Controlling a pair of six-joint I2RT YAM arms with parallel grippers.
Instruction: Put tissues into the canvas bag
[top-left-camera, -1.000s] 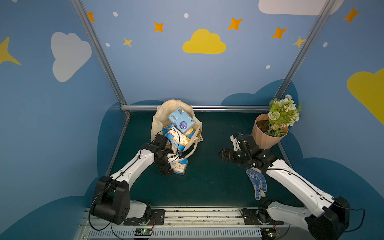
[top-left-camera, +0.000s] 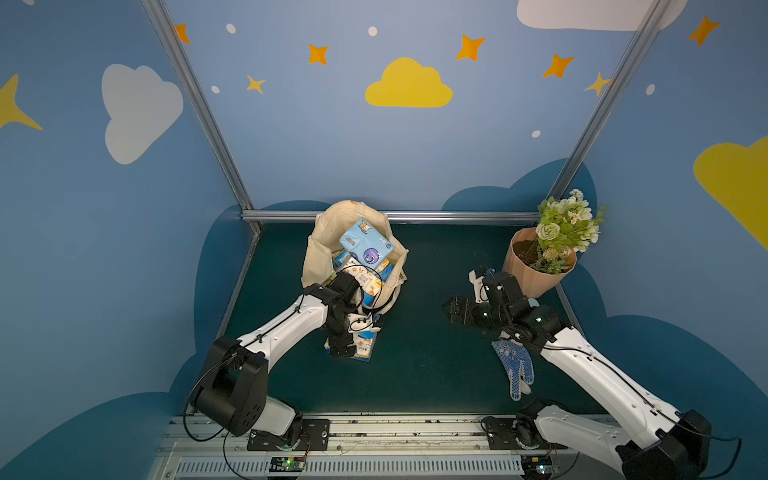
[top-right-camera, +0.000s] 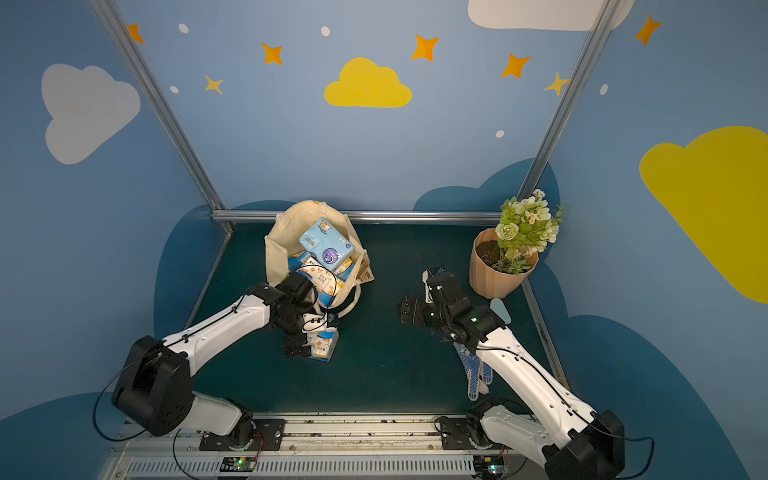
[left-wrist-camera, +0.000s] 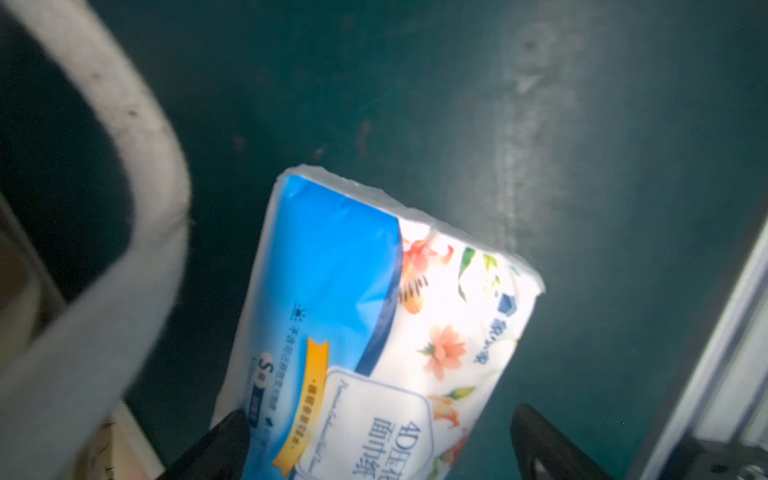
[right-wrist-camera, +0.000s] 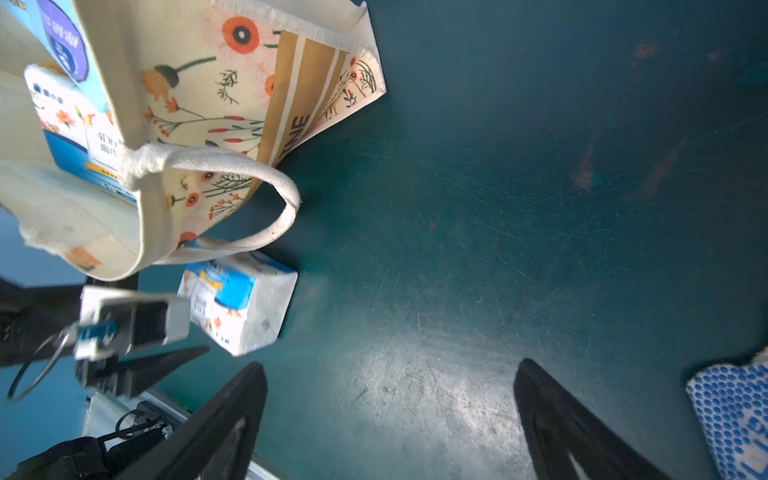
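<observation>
The canvas bag (top-left-camera: 321, 240) stands open at the back left. Inside it lie a light blue tissue pack (top-left-camera: 365, 240) on top and a white floral pack (top-left-camera: 361, 276). On the floor in front of the bag rests another blue-and-white tissue pack (left-wrist-camera: 448, 320), partly hidden from above by the left arm. My left gripper is open over this pack, whose near part reaches between the spread fingers. Well to the right of the bag, my right gripper hangs open over bare floor, nothing between its fingers.
A bag handle (right-wrist-camera: 272, 180) loops out close to the loose pack. A blue dotted glove (top-left-camera: 514, 368) lies under the right arm. The potted flowers (top-left-camera: 540, 272) stand at the back right. Between bag and right gripper the floor is clear.
My left gripper has shifted right and toward the front edge. The loose pack sits slightly nearer the front than before. The right arm has moved a little to the right.
</observation>
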